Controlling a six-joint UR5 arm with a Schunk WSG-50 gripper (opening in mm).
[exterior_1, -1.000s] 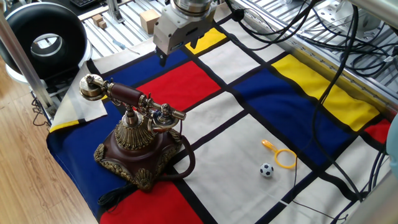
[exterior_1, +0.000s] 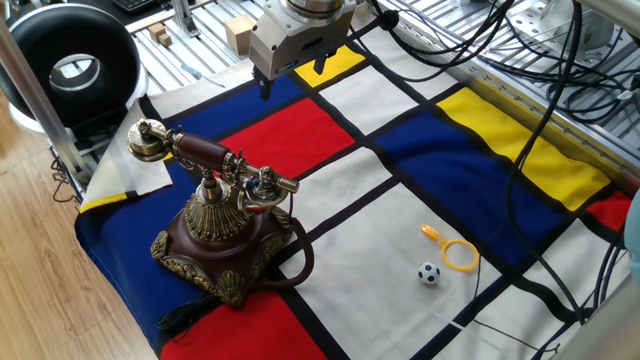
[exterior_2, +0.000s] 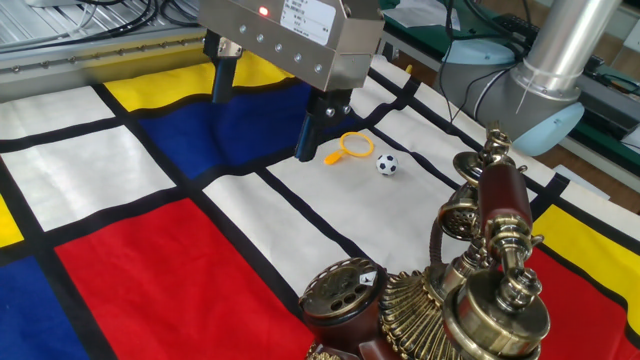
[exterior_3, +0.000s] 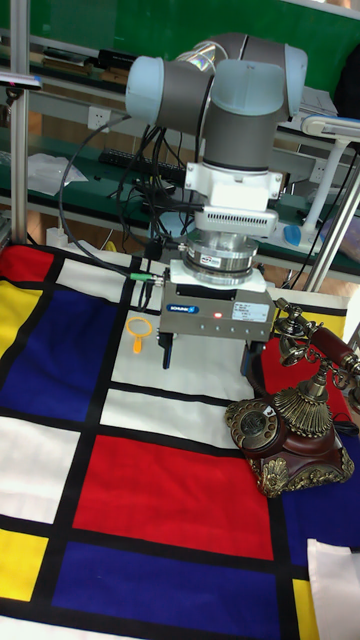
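Held above the cloth, my gripper (exterior_2: 262, 128) has its two dark fingers wide apart, with only empty air between them. It is also at the top of exterior view 1, where the gripper (exterior_1: 291, 84) is well away from the small objects. A small black-and-white soccer ball (exterior_1: 428, 273) rests on a pale patch. Right beside it lies a yellow-orange magnifier-like ring with a handle (exterior_1: 459, 254). An ornate brown and brass telephone (exterior_1: 222, 222) stands upright with its handset on top. In exterior view 3 the ring (exterior_3: 140, 325) shows left of the gripper; I cannot make out the ball there.
The colour-block cloth (exterior_1: 290, 135) covers the table, its left corner folded over. Black cables (exterior_1: 515, 170) hang over the right side. A small cardboard box (exterior_1: 239, 34) sits beyond the far edge. The red and blue areas in the middle are clear.
My gripper has shifted very slightly up and to the right in exterior view 1. The telephone, ball and yellow ring have stayed in place.
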